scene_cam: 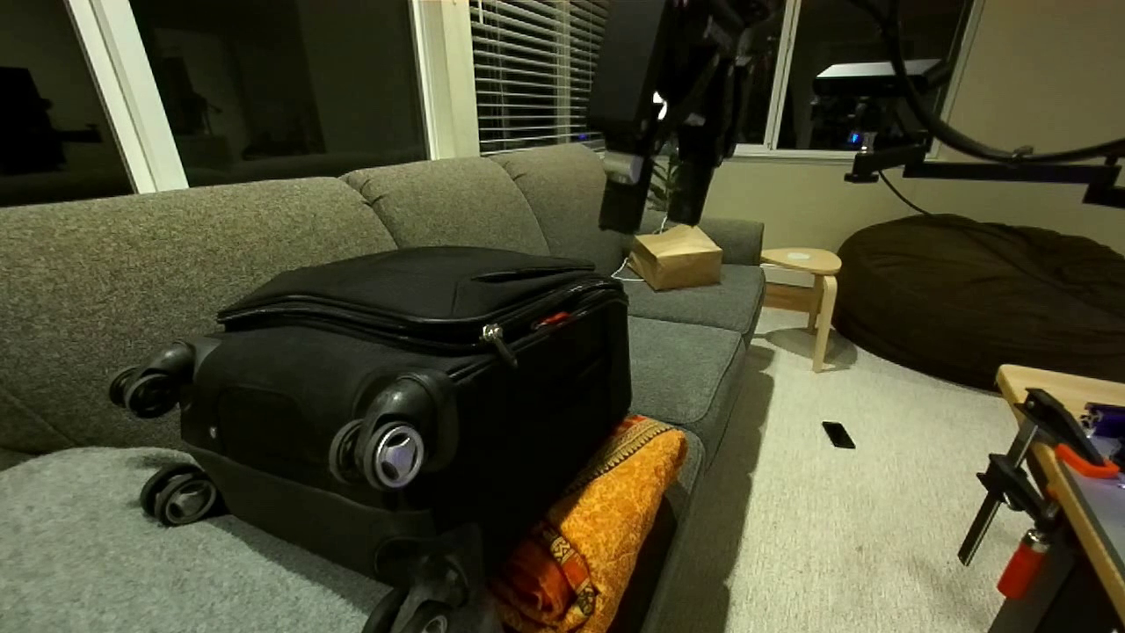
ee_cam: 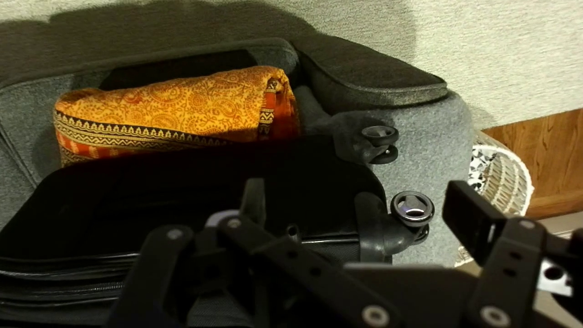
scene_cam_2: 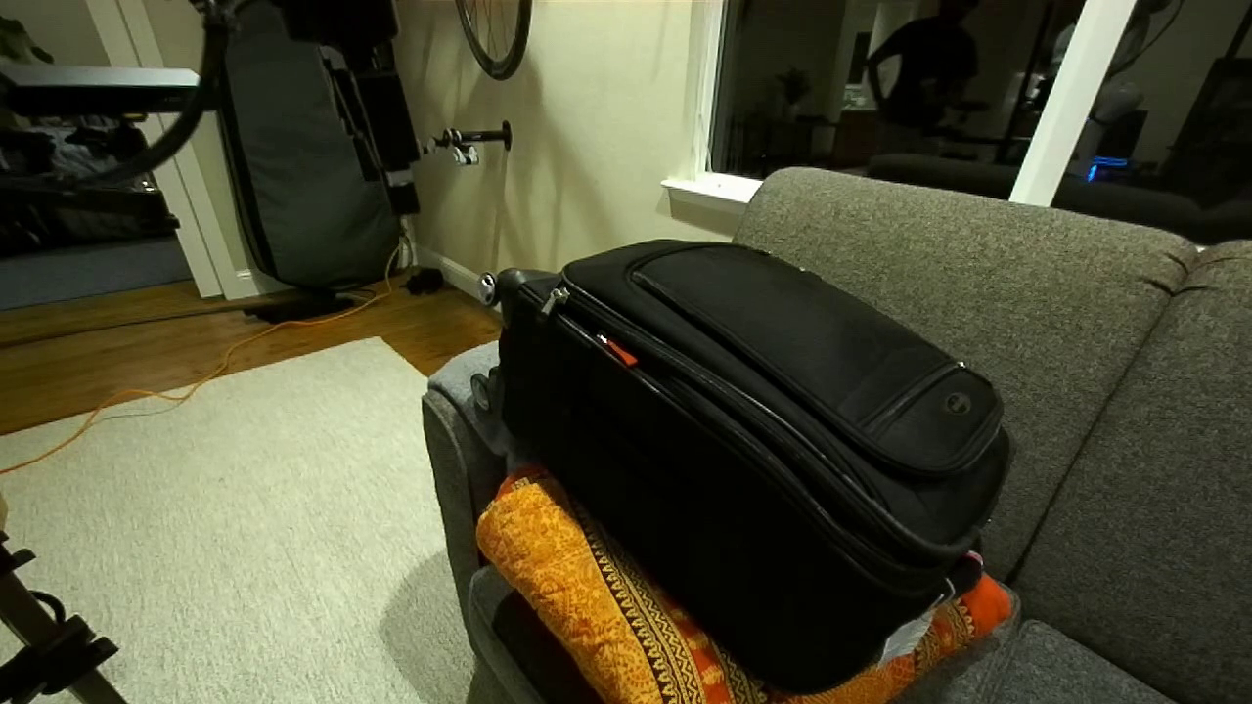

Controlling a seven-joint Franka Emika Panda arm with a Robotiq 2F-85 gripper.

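A black suitcase [scene_cam: 348, 390] with wheels lies on its side on the grey couch [scene_cam: 675, 359]. Its zipper pull [scene_cam: 496, 336] and small red tag [scene_cam_2: 617, 351] face the couch's front. Partly beneath it is a folded orange patterned blanket [ee_cam: 169, 106], its edge sticking out toward the front. My gripper [scene_cam: 656, 206] hangs in the air higher than the suitcase. In the wrist view, its fingers [ee_cam: 471, 216] are spread wide, nothing held between them, with the suitcase's wheeled end below.
A brown paper bag [scene_cam: 677, 258] sits at the couch's far end, near a small wooden stool [scene_cam: 802, 258]. A phone [scene_cam: 838, 434] lies on the carpet. At right stands a table edge with a clamp [scene_cam: 1018, 496]. A woven basket [ee_cam: 505, 180] is beside the armrest.
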